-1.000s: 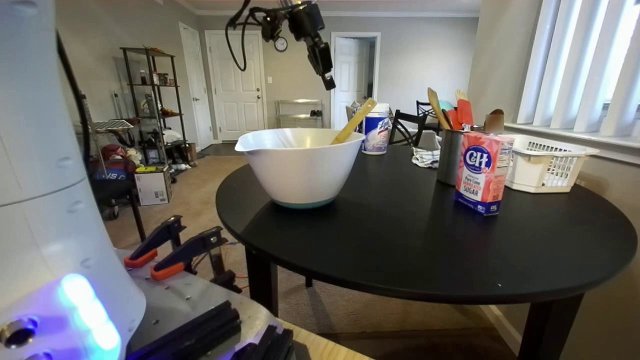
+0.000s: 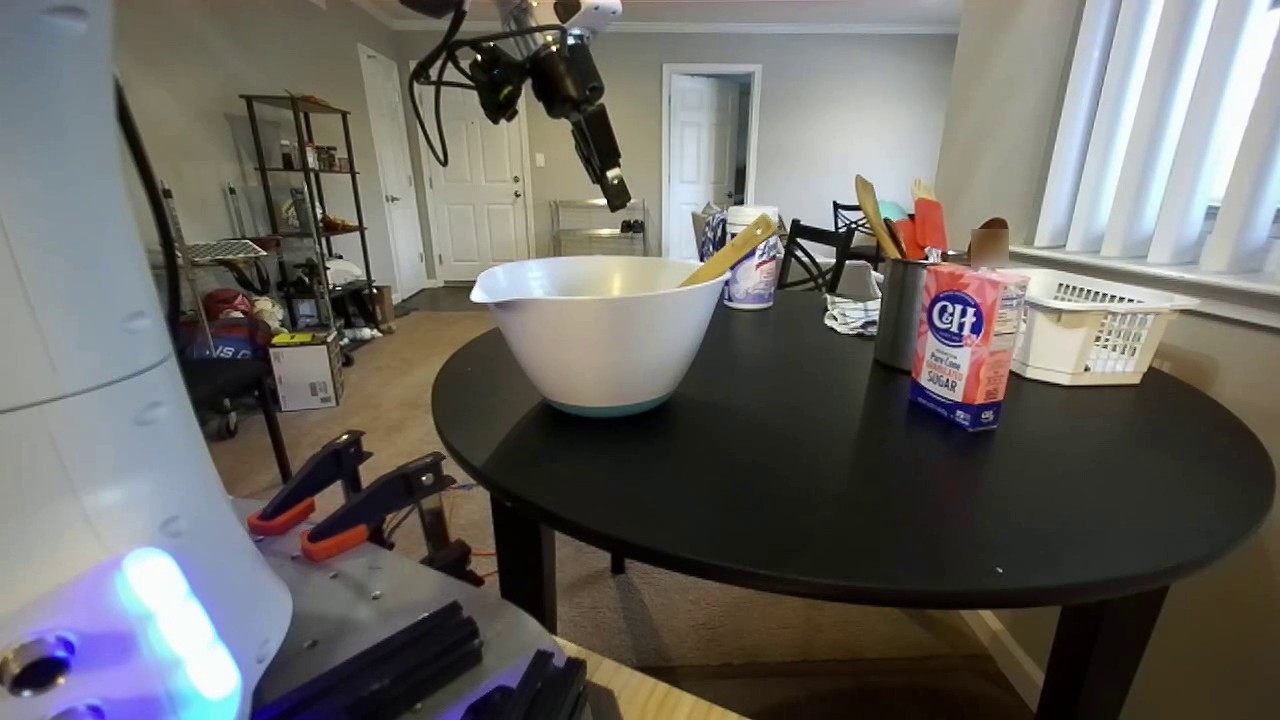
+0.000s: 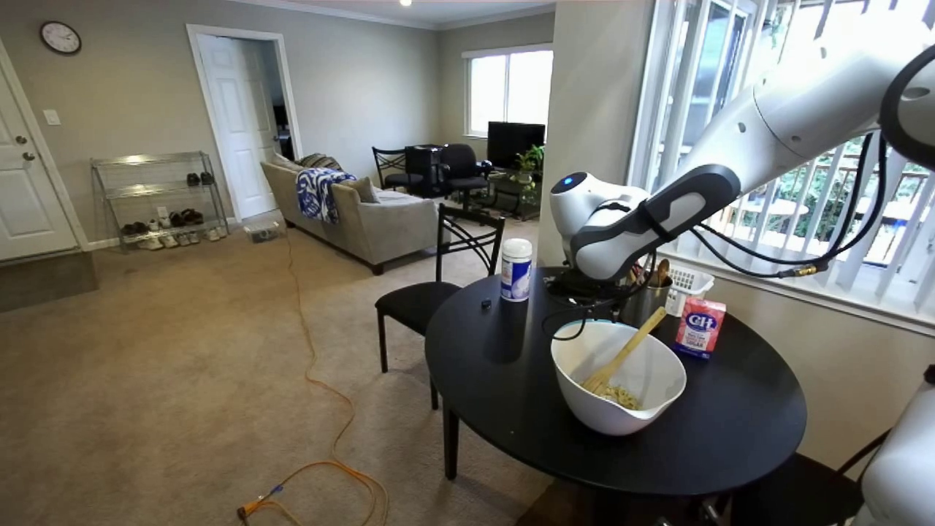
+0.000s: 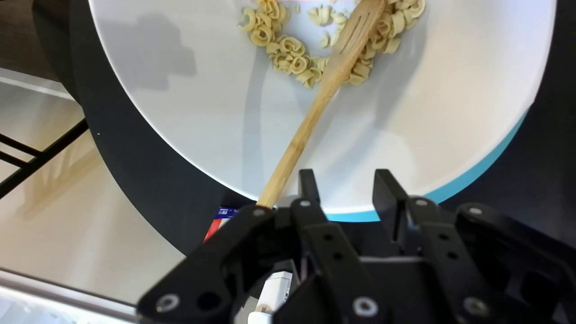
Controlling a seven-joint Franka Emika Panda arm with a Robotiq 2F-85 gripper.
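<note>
A wooden slotted spatula (image 4: pixel 324 97) leans in the white bowl (image 4: pixel 189 108), its head among curled pasta pieces (image 4: pixel 291 54) on the bottom. Its handle rests across the rim; exterior view 1 shows the handle (image 2: pixel 738 250) sticking out at the right side. Above the bowl hangs my gripper (image 2: pixel 615 198), clear of both the rim and the spatula. Seen from the wrist, the gripper is open, with a wide empty gap between its fingertips. The spatula handle's end passes behind the gripper body there. In exterior view 2 the gripper is hidden behind the arm.
On the round black table (image 2: pixel 768 480) stand a sugar carton (image 2: pixel 960 348), a metal utensil holder (image 2: pixel 900 314), a white basket (image 2: pixel 1086 330) and a wipes canister (image 2: pixel 753 266). Free tabletop lies between bowl and carton. The bowl stands near the table's left edge in exterior view 1.
In exterior view 1 my gripper has moved left and slightly down. The spatula's handle has shifted right and leans lower over the rim. The bowl has stayed in place.
</note>
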